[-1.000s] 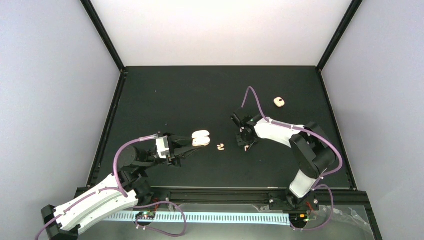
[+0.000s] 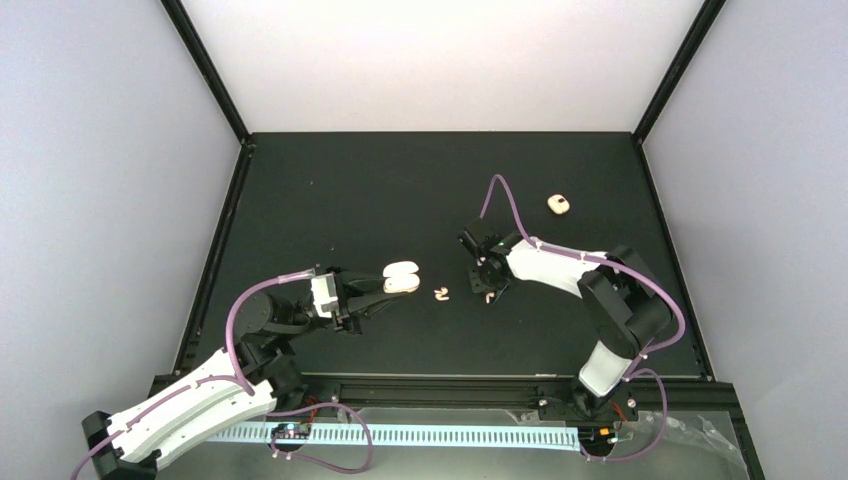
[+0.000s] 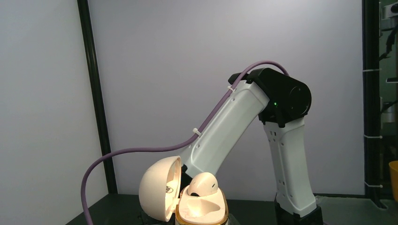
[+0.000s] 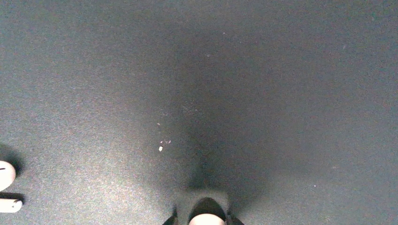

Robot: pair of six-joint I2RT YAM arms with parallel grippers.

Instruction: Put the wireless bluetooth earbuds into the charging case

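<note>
The white charging case is held out over the left-middle of the table, my left gripper shut on it. In the left wrist view its domed lid stands open, and a rounded earbud sits in the far slot; the near slot is empty. My right gripper points down at the table, its fingers part open on either side of a white rounded earbud, cut off by the frame's bottom edge. Small pale earbud pieces lie between the two grippers.
Another white case-like object lies at the back right. At the left edge of the right wrist view are a round white piece and a short white stem. The back and left of the black table are otherwise clear.
My right gripper has shifted slightly left, and the pale piece at its tip shows a little more clearly. The left arm and the case have stayed still.
</note>
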